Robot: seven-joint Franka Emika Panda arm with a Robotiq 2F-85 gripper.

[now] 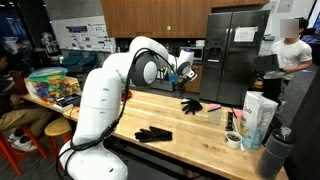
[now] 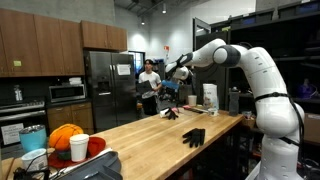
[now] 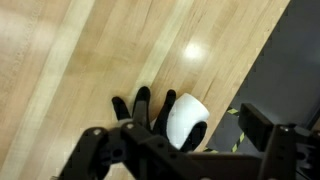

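My gripper [image 1: 186,76] hangs over the far part of the wooden table, above a black glove [image 1: 191,105] and clear of it. In the wrist view the dark fingers stand apart at the bottom edge, with nothing seen held between them. Beyond them the glove [image 3: 142,103] lies with its black fingers spread, and a white patch [image 3: 185,120] shows beside or on it. A second black glove [image 1: 154,134] lies nearer the robot's base; exterior view 2 shows this glove [image 2: 194,136] too.
A white bag [image 1: 256,118], a dark canister [image 1: 275,152] and a small cup [image 1: 233,139] stand along the table's right side. In exterior view 2, an orange object [image 2: 68,136] and a white bucket [image 2: 80,148] sit at the left. Mid-table is largely bare.
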